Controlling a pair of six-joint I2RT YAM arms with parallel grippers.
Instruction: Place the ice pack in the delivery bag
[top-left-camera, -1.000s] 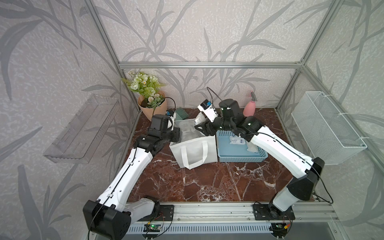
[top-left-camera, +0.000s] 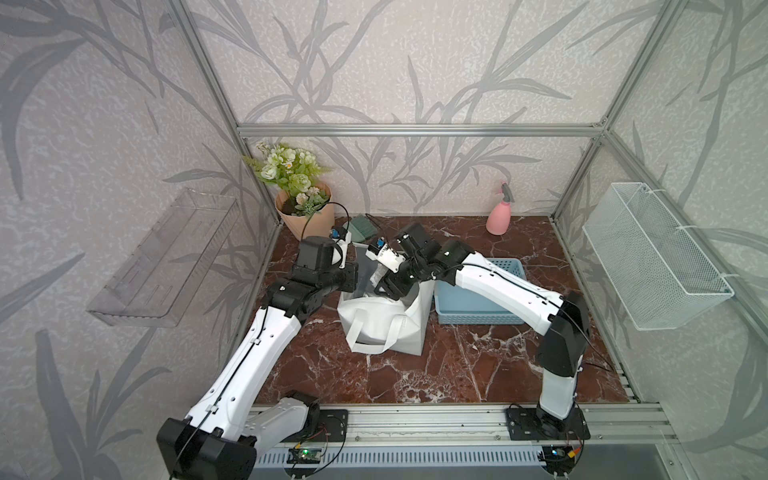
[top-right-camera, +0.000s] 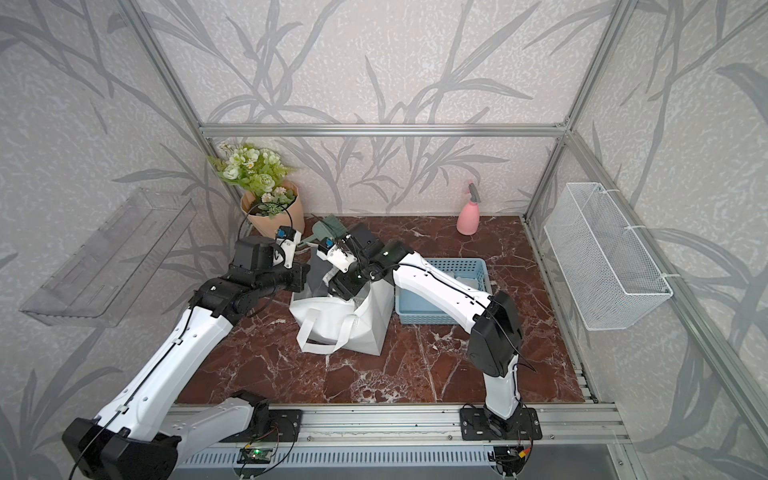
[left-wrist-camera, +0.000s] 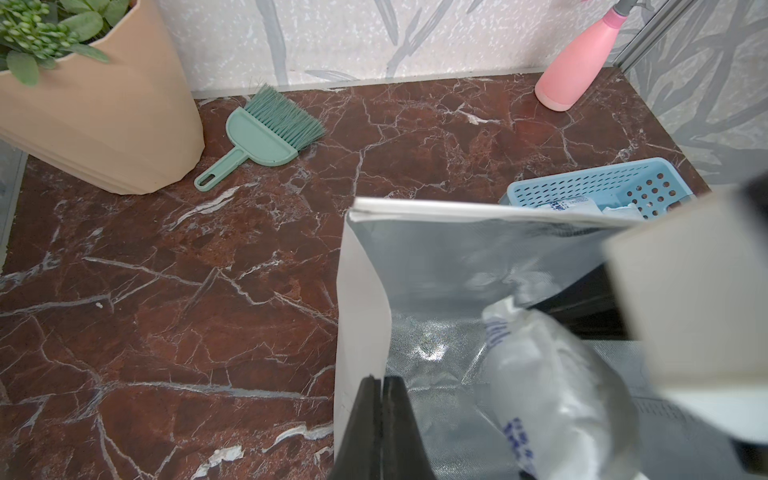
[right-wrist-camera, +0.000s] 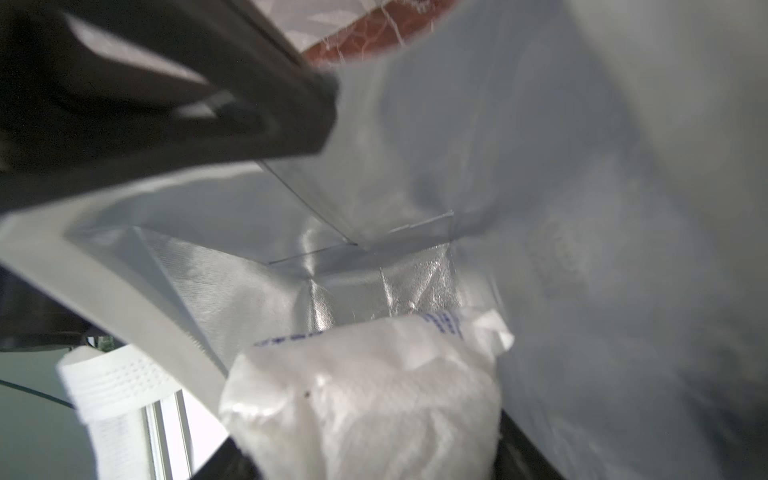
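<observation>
The white delivery bag (top-left-camera: 404, 324), lined in silver, stands open at mid-table, its front side sagging. At its left side my left gripper is shut, the bag's thin side edge running in between its fingertips. A white ice pack (right-wrist-camera: 368, 400) with blue print is held by my right gripper, whose dark fingers (right-wrist-camera: 520, 452) show on both sides of it. In the left wrist view the ice pack (left-wrist-camera: 552, 392) hangs within the bag's mouth, in front of the silver lining. The bag's floor is visible beyond it in the right wrist view.
Right of the bag sits a blue basket (top-left-camera: 480, 317) with more white packs (left-wrist-camera: 576, 205). A green brush, a flowerpot (left-wrist-camera: 104, 120) and a pink spray bottle (top-left-camera: 498, 218) stand behind. The front of the table is clear.
My right arm has swung left and down, carrying the ice pack from above the bag's right rim into its mouth. The bag's front has buckled; the left gripper has barely moved.
</observation>
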